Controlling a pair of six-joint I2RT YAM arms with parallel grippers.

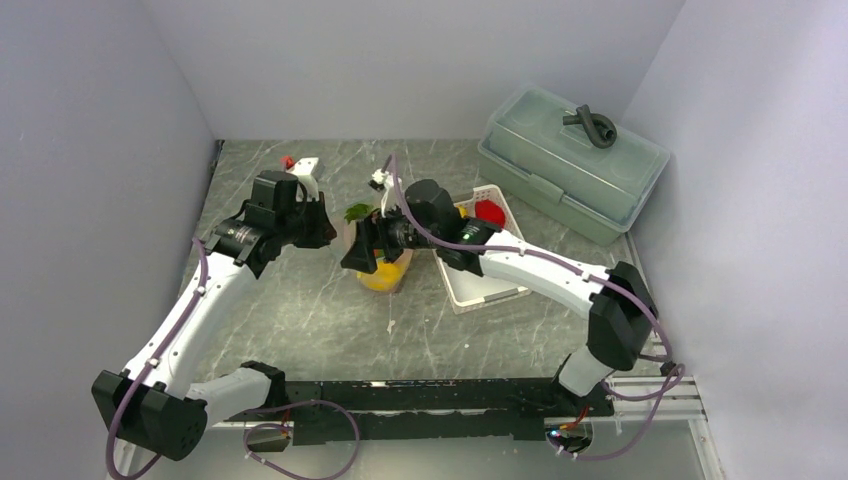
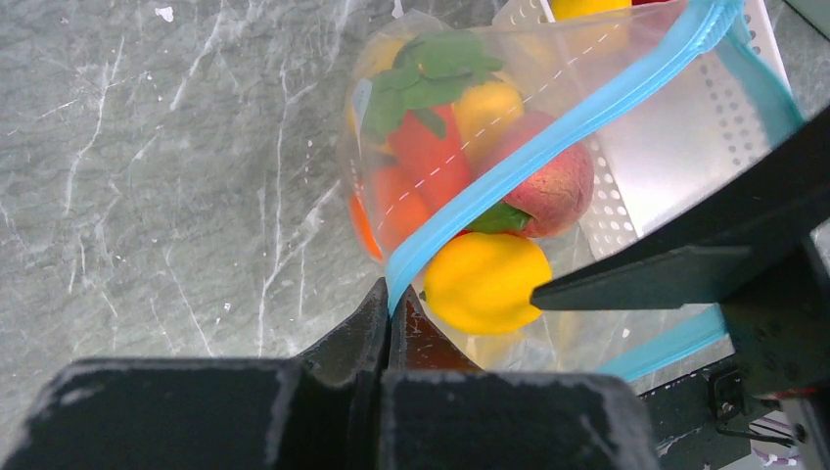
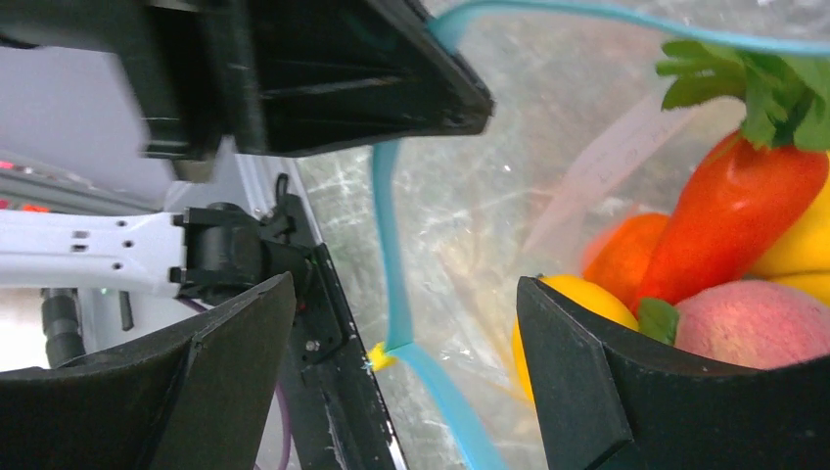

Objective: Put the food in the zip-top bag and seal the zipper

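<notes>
My left gripper is shut on the blue zipper edge [image 2: 548,142] of the clear bag [image 2: 387,127], at one corner of its mouth. The mouth is spread wide. Inside lie a yellow pepper [image 2: 487,284] near the opening, a peach [image 2: 563,186], a red item [image 2: 431,157] with green leaves and other yellow and orange food. My right gripper stands open over the mouth, its fingers [image 3: 607,392] apart with nothing held between them. One of its fingers [image 2: 675,259] crosses the left wrist view, close above the yellow pepper.
Right of the bag stands a white perforated basket [image 1: 487,300] with a red item [image 1: 490,212] and a yellow item [image 1: 463,211] at its far end. A green lidded box [image 1: 560,165] fills the back right. The front-left counter [image 1: 290,320] is clear.
</notes>
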